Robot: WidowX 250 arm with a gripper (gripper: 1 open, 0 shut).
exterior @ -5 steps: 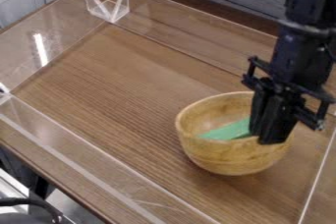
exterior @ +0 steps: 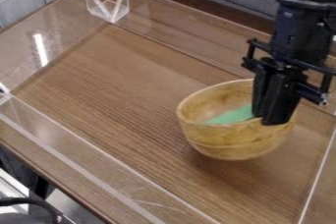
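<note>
A wooden bowl (exterior: 217, 140) is held just above the wooden table (exterior: 98, 115) at centre right, with a green object (exterior: 234, 116) inside it. My black gripper (exterior: 273, 110) reaches down from the upper right into the bowl's right side. Its fingertips are dark and overlap the bowl's rim and the green object, and they are shut on the rim.
A clear, V-shaped plastic piece (exterior: 108, 4) stands at the back left. The left and middle of the table are otherwise clear. A dark cable (exterior: 27, 202) lies beyond the table's edge at the lower left.
The gripper has moved up slightly from about a second ago. The bowl has shifted a little, and the green object now shows less.
</note>
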